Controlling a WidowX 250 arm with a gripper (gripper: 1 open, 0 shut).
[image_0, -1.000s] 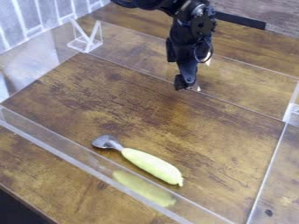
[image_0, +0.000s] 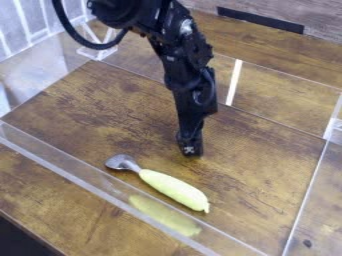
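My black gripper (image_0: 190, 146) reaches down from the top to just above the wooden floor of the clear-walled enclosure, right of centre, with nothing visible between its fingers; it appears open, though its fingers are seen nearly edge-on. Below and left of it lies a utensil with a pale yellow handle (image_0: 174, 190) and a small metal head (image_0: 123, 163), apart from the gripper.
Clear plastic walls (image_0: 317, 200) bound the wooden work surface (image_0: 80, 110) on several sides. A pale wall with white lines (image_0: 27, 25) stands at the back left. The floor left and right of the gripper is clear.
My gripper has moved from the back of the enclosure toward the front and lower in view, nearer the utensil. The utensil has not moved.
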